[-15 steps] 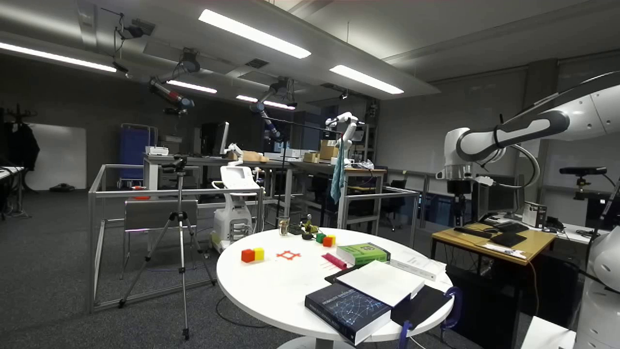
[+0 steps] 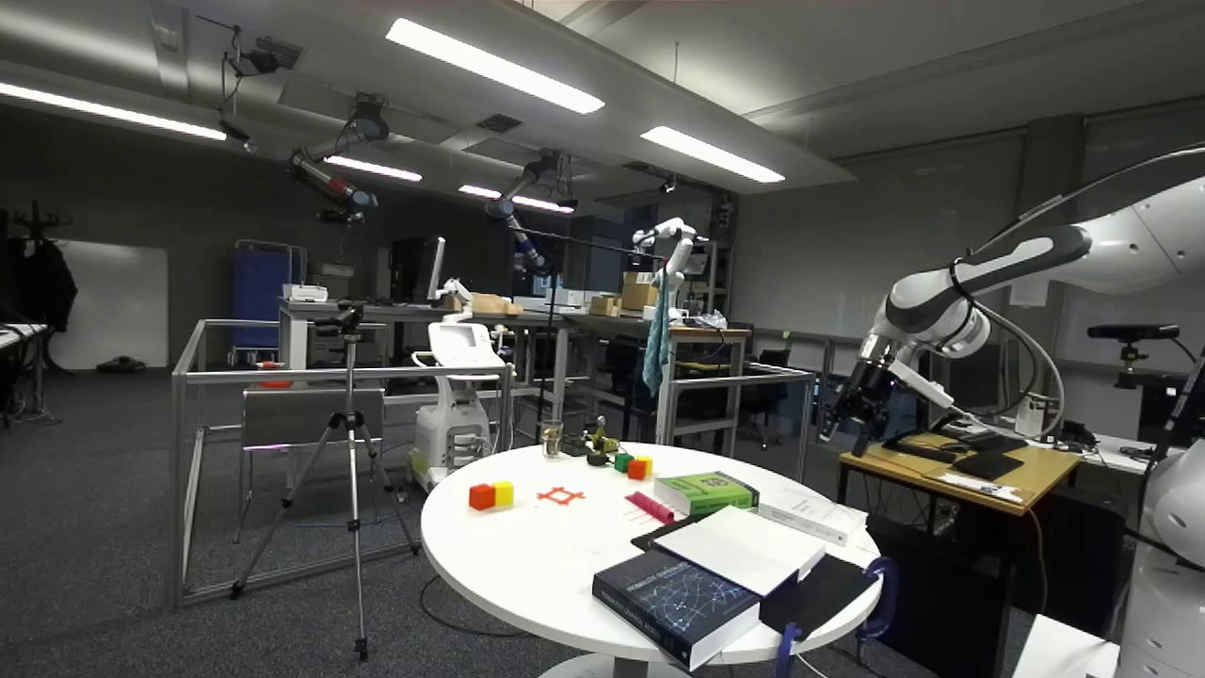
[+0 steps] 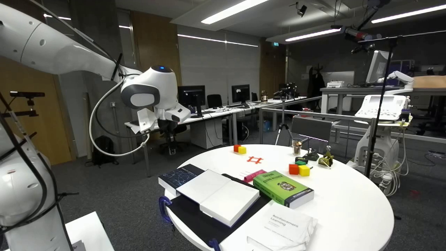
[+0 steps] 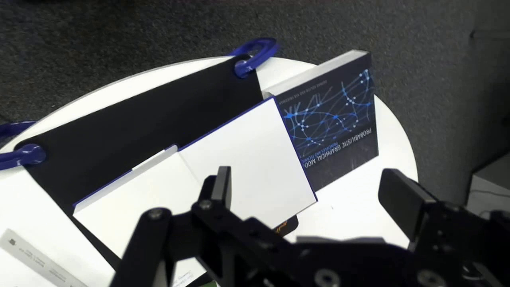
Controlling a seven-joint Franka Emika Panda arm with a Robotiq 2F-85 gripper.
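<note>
My gripper (image 2: 846, 434) hangs in the air past the table's right side in exterior view 1, tilted. In the wrist view its two fingers (image 4: 222, 189) stand wide apart, and nothing shows between them. An open book with blank white pages (image 4: 248, 162) lies below on the black mat (image 4: 143, 114). Its right half partly covers a dark blue book titled Probabilistic Graphical Models (image 4: 334, 119). A thick green book (image 3: 281, 186) and a white Reinforcement Learning book (image 3: 285, 226) lie beside the open one. The gripper touches none of them.
Blue clamps (image 4: 253, 55) grip the table's edge at the mat. On the white round table (image 2: 497, 565) are red and yellow cubes (image 3: 239, 149), an orange hash-shaped piece (image 3: 254, 159), a magenta piece (image 3: 254, 175) and a glass cup (image 3: 297, 146). The table's near left is bare in exterior view 1.
In exterior view 1 the gripper has swung from pointing straight down to a tilt, shifting left toward the table. The books and cubes have stayed where they were.
</note>
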